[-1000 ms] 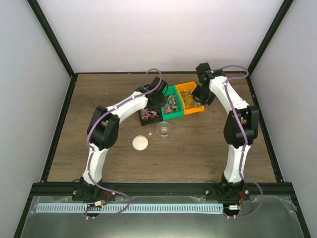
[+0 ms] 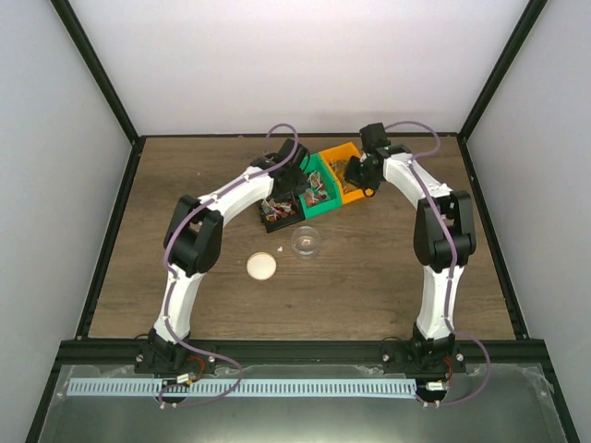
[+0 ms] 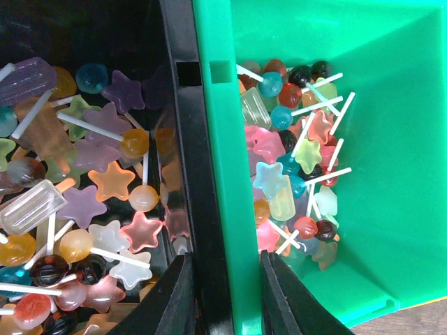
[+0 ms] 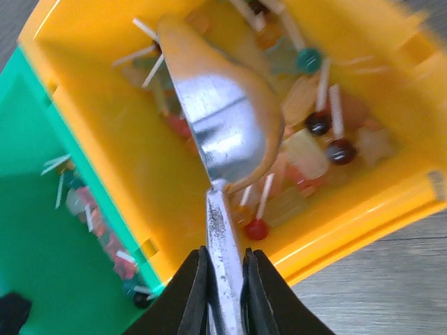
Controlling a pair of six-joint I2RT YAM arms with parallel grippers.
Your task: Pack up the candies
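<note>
Three bins of candies stand side by side: a black bin [image 2: 294, 221], a green bin [image 2: 325, 207] and an orange bin [image 2: 346, 151]. In the left wrist view my left gripper is shut on the adjoining walls of the black and green bins. Star candies [image 3: 112, 181] and lollipops fill the black one. My right gripper is shut on the handle of a metal scoop [image 4: 222, 129], whose bowl reaches into the orange bin, over lollipops and clear candies [image 4: 306, 153]. Any candy in the bowl is hard to tell from reflection.
A clear round jar [image 2: 306, 243] stands in front of the bins. Left of it lies a pale round lid [image 2: 261, 266], with a small bit near it on the table. The front and sides of the wooden table [image 2: 342, 295] are free.
My right arm went somewhat left over the orange bin. The left arm has barely moved, staying at the black and green bins.
</note>
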